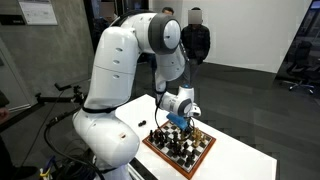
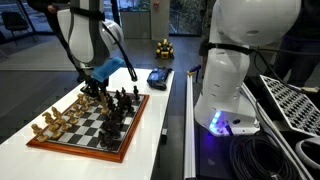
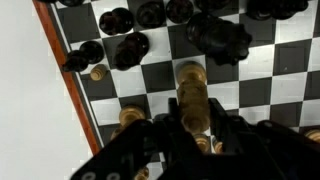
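Observation:
A chessboard with an orange-brown rim (image 2: 66, 154) lies on the white table, holding dark and gold pieces. My gripper points down over the board, low among the pieces. In the wrist view a tall gold piece (image 3: 193, 98) stands between the black fingers, its top towards the camera. Whether the fingers touch it cannot be made out. From the side, the gripper (image 2: 97, 88) is right above the gold and dark pieces, and its tips are partly hidden by them. Dark pieces (image 3: 219, 38) lie just beyond the gold one.
Several dark pieces (image 2: 120, 108) crowd one side of the board, while gold pieces (image 2: 58, 124) stand along the other. A small gold pawn (image 3: 98, 72) is near the board's edge. The white table (image 1: 240, 157) is bare to the right. A person (image 1: 195, 38) stands behind.

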